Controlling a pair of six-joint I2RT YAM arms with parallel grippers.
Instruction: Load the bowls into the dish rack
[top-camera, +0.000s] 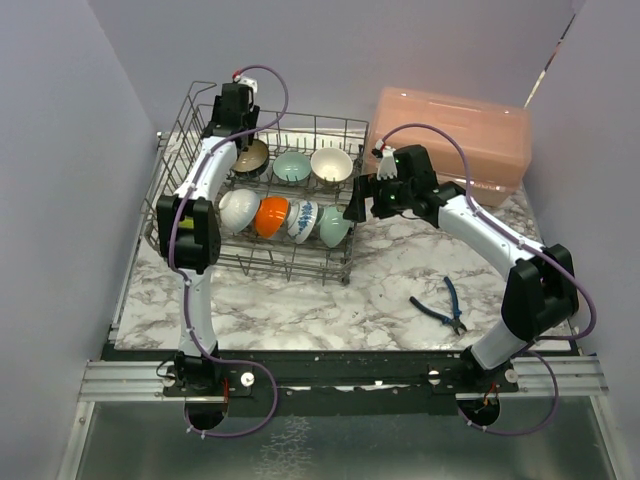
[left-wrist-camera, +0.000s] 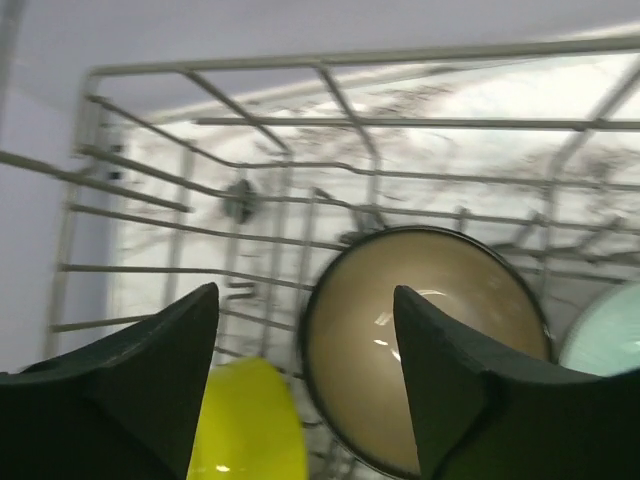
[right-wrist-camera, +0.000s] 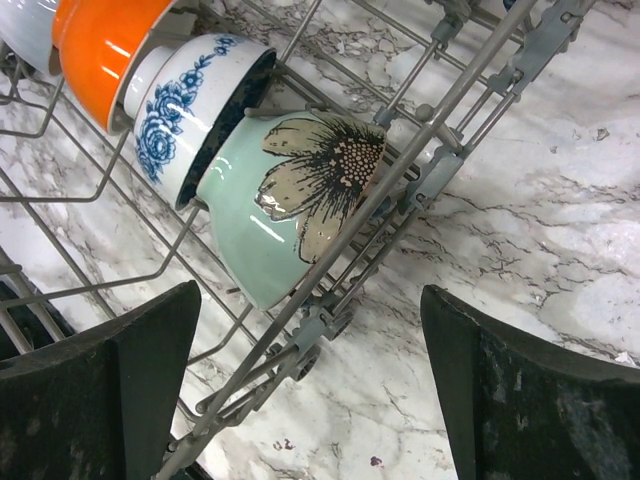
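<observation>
In the back row of the rack (top-camera: 350, 274) are a brown bowl (top-camera: 252, 160), a mint bowl (top-camera: 292, 166) and a cream bowl (top-camera: 331, 164); the front row holds white, orange (top-camera: 272, 214), blue-floral (right-wrist-camera: 170, 115) and flowered mint (right-wrist-camera: 300, 200) bowls on their sides. My left gripper (top-camera: 232, 120) is above the back-left; in its wrist view its fingers are apart over the brown bowl, beside a yellow bowl (left-wrist-camera: 245, 425), holding nothing visible. My right gripper (top-camera: 364, 195) stands open at the rack's right edge, above the flowered bowl.
A translucent orange plastic box (top-camera: 460, 120) lies at the back right. Pliers (top-camera: 445, 315) lie on the marble surface at the front right, which is otherwise clear. Grey walls stand at the sides and back.
</observation>
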